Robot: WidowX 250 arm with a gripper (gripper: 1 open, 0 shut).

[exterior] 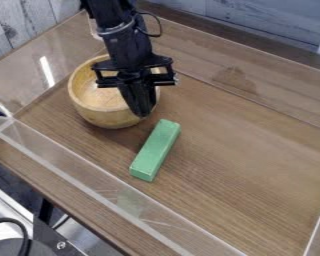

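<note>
The black gripper (140,100) hangs over the right part of a round light wooden bowl (85,98), its tips near the bowl's rim, with nothing visible between them; it looks shut. A green rectangular block (155,150) lies on the wooden tabletop just below and right of the bowl, apart from the gripper. Much of the bowl's inside is hidden behind the arm.
The right and back of the wooden table (250,140) are clear. A clear strip runs along the front left edge, with a black cable at the lower left corner. A white object stands behind the arm at the top.
</note>
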